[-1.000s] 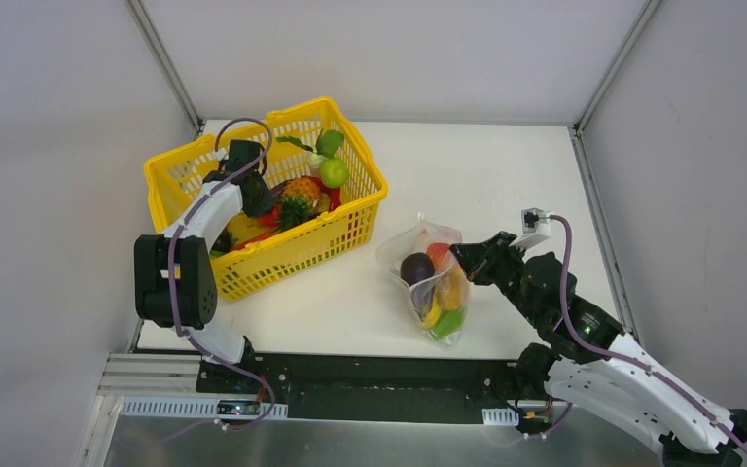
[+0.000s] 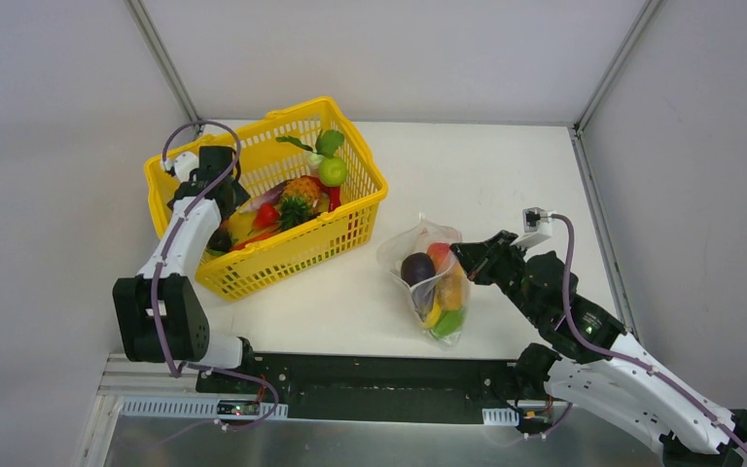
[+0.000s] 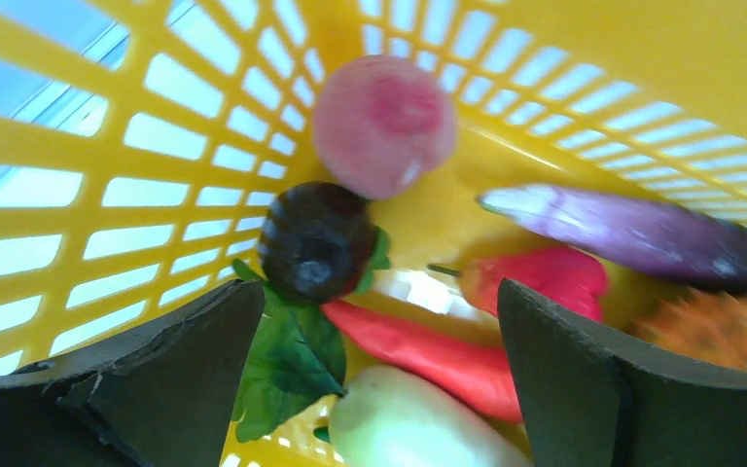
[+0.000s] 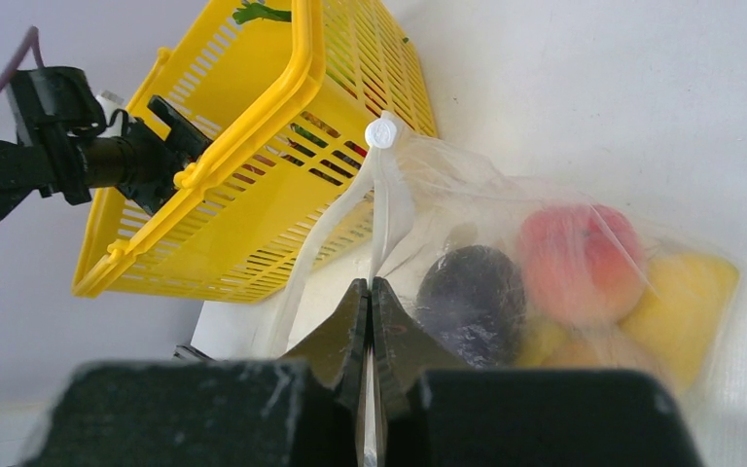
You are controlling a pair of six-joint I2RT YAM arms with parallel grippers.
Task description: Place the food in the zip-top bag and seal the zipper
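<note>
The clear zip top bag (image 2: pixel 416 245) lies on the table with a dark round fruit (image 2: pixel 417 269), a red peach (image 4: pixel 581 264) and several other foods inside. My right gripper is shut on the edge of the bag's mouth, by the white zipper strip (image 4: pixel 390 214). A white round slider (image 4: pixel 381 133) sits at the strip's far end. Over the yellow basket (image 2: pixel 297 255), my left gripper hangs open with nothing between its fingers. Below it in the left wrist view are a pink peach (image 3: pixel 382 125), a dark round fruit (image 3: pixel 317 241) and a red chili (image 3: pixel 428 352).
The basket also holds an eggplant (image 3: pixel 632 233), a pineapple (image 2: pixel 297 201), a green lime (image 2: pixel 333 172) and a pale green vegetable (image 3: pixel 418 423). Its slatted walls stand close around the left gripper. Bare table (image 2: pixel 477 175) stretches behind the bag and to its right.
My left arm has swung leftward over the basket, toward its left end. The right arm and the bag look unmoved.
</note>
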